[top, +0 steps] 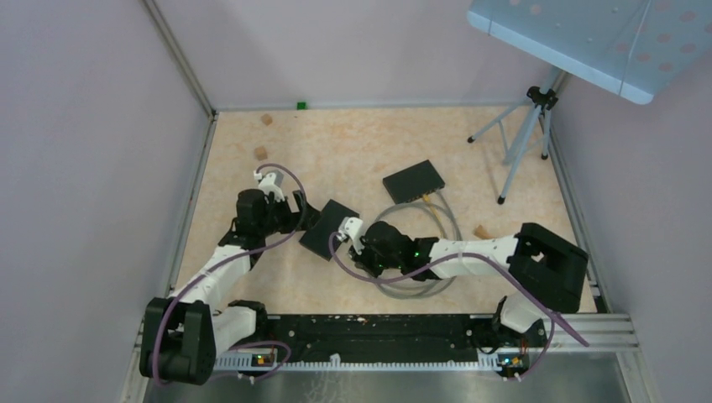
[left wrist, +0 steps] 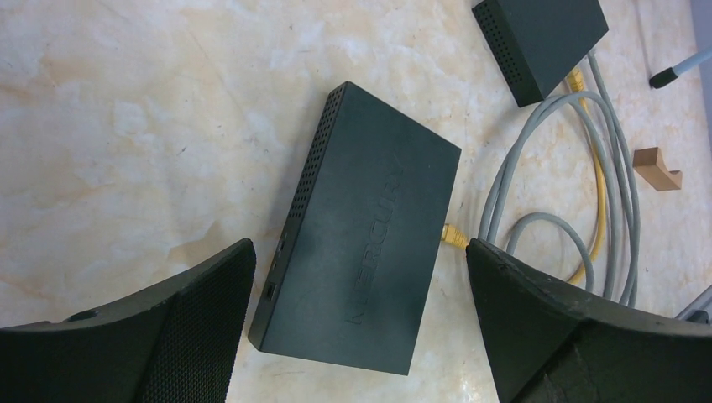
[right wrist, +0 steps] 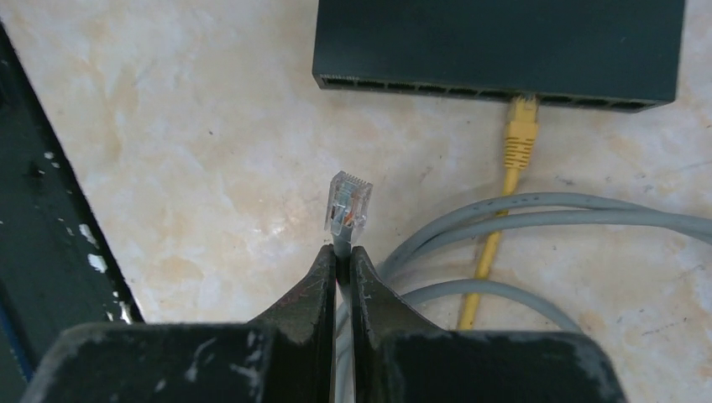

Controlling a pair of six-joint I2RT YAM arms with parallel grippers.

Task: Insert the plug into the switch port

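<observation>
My right gripper is shut on a grey cable just below its clear plug (right wrist: 348, 201), which points up between the fingertips. The switch (right wrist: 495, 42) lies above it in the right wrist view, its row of ports facing the plug, with a yellow cable's plug (right wrist: 520, 122) in one port. My left gripper stands open beside the black MERCURY switch (left wrist: 361, 218), nothing between its fingers; in the top view it is left of that switch.
Loops of grey cable (top: 453, 227) lie on the right half of the table. A small cardboard piece (left wrist: 651, 168) lies beside them. A tripod (top: 525, 134) stands at the back right. The back middle and left are mostly clear.
</observation>
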